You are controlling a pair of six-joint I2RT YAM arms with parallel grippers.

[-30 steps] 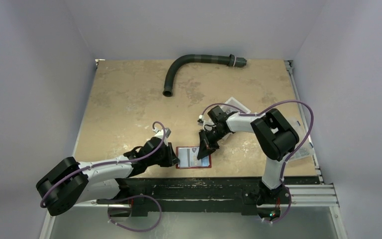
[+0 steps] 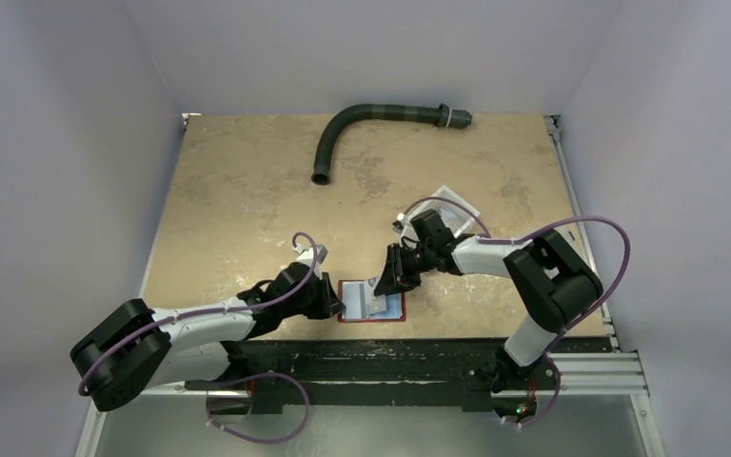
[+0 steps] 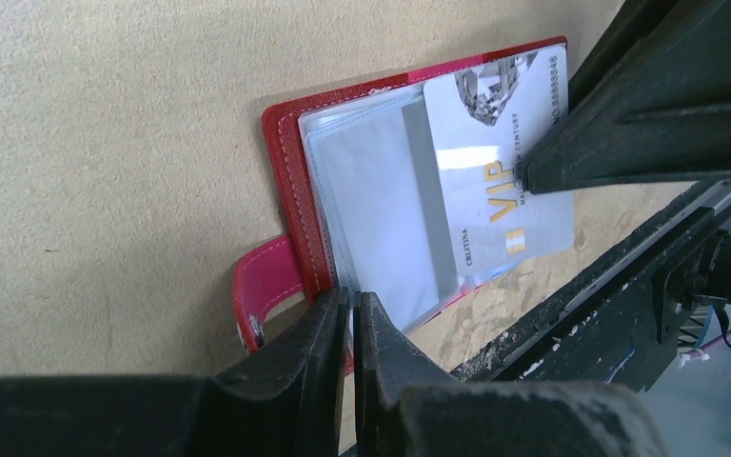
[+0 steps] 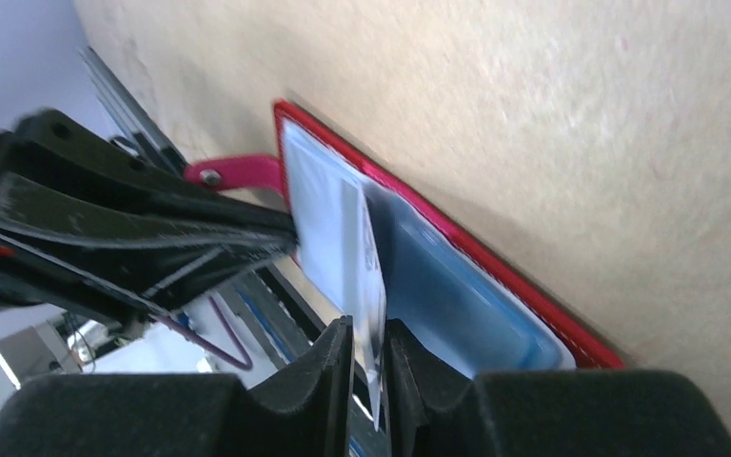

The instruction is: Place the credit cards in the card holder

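The red-edged card holder (image 3: 295,181) lies spread flat near the table's front edge, with clear sleeves inside. Its left edge rises between the fingertips of my left gripper, which looks shut on it with little gap. A white VIP card (image 3: 481,214) overlaps the holder's right half. In the right wrist view that card (image 4: 369,286) appears almost edge-on, between the fingers of my right gripper. A narrow gap shows there, so that gripper is slightly open around the card. How deep the card's lower end sits in a sleeve cannot be told.
A white tray (image 2: 463,202) stands behind the right arm, partly covered by it. A dark bent hose (image 2: 371,112) lies at the table's back. Table to the left and behind the holder is bare.
My right gripper and forearm have shifted to the right, and its wrist sits lower in the view. The right arm now covers the clear item at the table's right. My left arm has hardly moved.
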